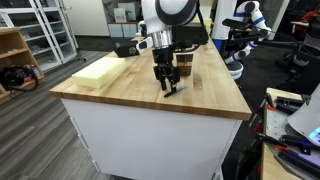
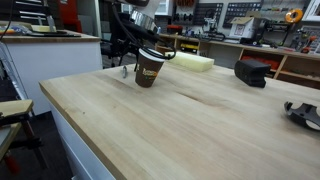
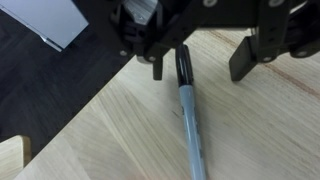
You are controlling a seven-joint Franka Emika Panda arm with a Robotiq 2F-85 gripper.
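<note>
A marker with a black cap and grey body (image 3: 192,125) lies on the light wooden tabletop (image 3: 110,140) in the wrist view. My gripper is part open around its cap end. The cap sits nearer the left finger, and a clear gap shows on the right. In exterior view 1 the gripper (image 1: 167,91) is low over the table's near edge, at the small marker (image 1: 176,92). A dark brown paper cup (image 2: 150,68) stands upright beside the arm in exterior view 2, covering part of the gripper's surroundings.
A pale yellow block (image 1: 98,72) lies at the table's left end. Farther along the tabletop are a black case (image 2: 252,73) and a dark object (image 2: 303,115). Much of the wooden top is bare. The table edge is close to the gripper.
</note>
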